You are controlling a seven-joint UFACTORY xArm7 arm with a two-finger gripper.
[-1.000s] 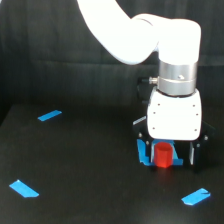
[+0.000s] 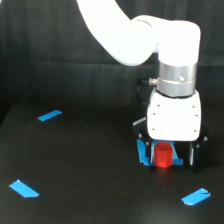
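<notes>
A small red object (image 2: 163, 155), cup-like in outline, sits low at the right in the camera view, directly beneath the white arm (image 2: 174, 118). It lies over a blue patch (image 2: 144, 154), which shows around its sides. My gripper (image 2: 171, 156) is lowered around it, with dark fingers (image 2: 195, 151) spread to the left and right. A gap shows between the red object and the right finger; the left one is close to it, and contact there is unclear. The gripper looks open. The arm's white housing is just above the red object.
Blue tape strips mark the dark table at the far left (image 2: 50, 115), front left (image 2: 24, 188) and front right (image 2: 196, 197). Between them, the left and middle of the table are bare. A dark curtain (image 2: 60, 50) hangs behind.
</notes>
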